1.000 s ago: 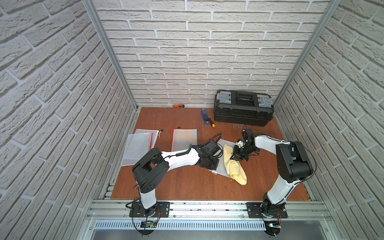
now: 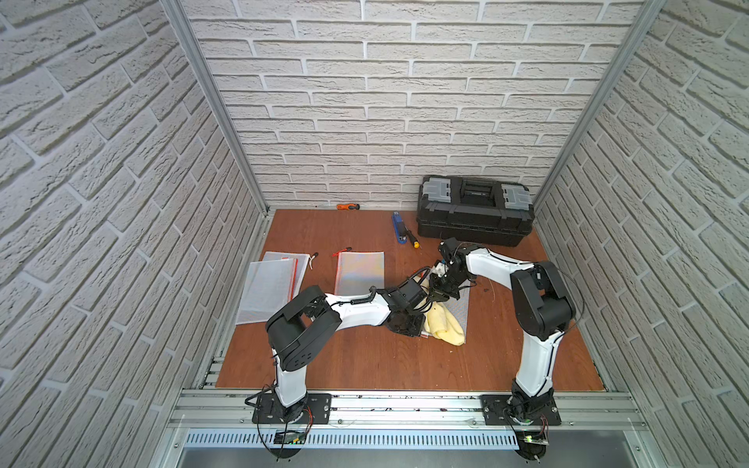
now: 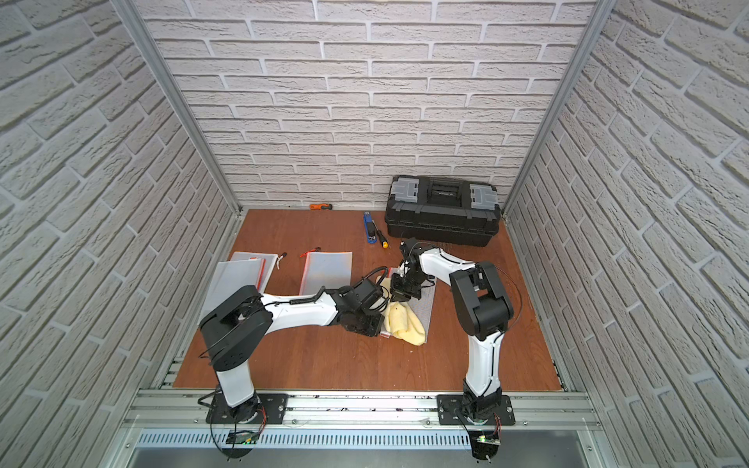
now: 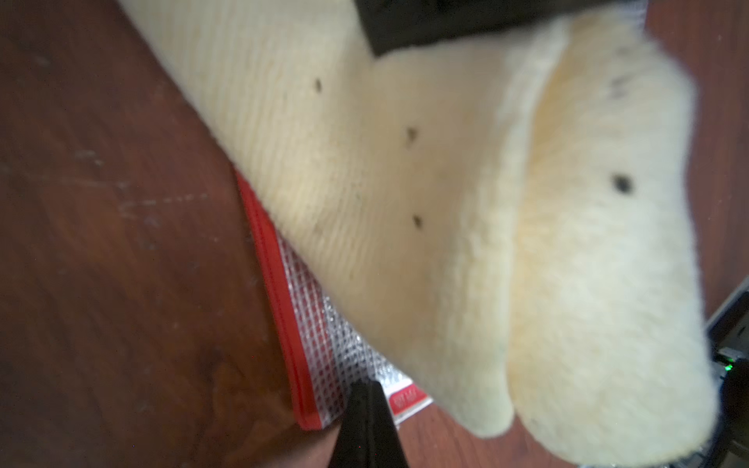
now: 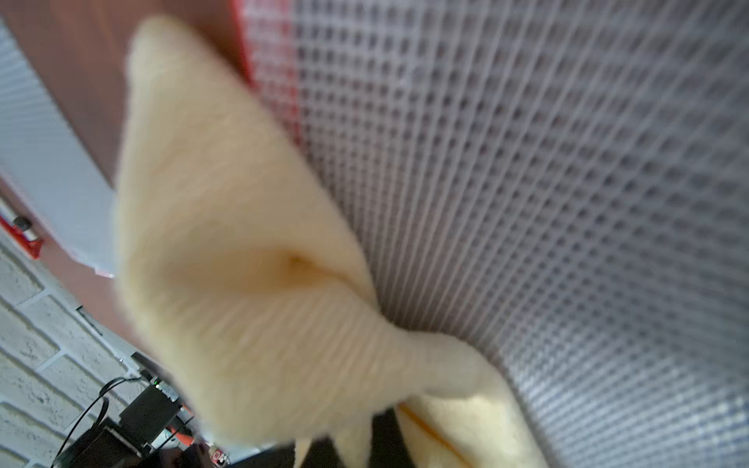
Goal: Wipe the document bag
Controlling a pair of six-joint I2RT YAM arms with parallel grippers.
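Observation:
A pale yellow cloth [image 2: 444, 323] lies bunched over the document bag [image 5: 546, 195], which is clear mesh with a red edge. My right gripper [image 2: 439, 296] is shut on the cloth; in the right wrist view the folds hide most of its fingertips. My left gripper is shut, its fingertips together at the bag's edge. It stands by the bag's near left corner, where a red-and-white tag [image 4: 407, 397] shows. The cloth fills much of the left wrist view and covers most of the bag there.
A black toolbox [image 2: 476, 206] stands at the back right. Left of it lie a blue tool [image 2: 398, 227] and a screwdriver [image 2: 412, 238]. Other mesh bags [image 2: 269, 288] rest on the left. The table's front is bare.
My right gripper has swept left with the cloth across the bag, close to the left gripper. The left gripper has shifted only slightly and stays shut.

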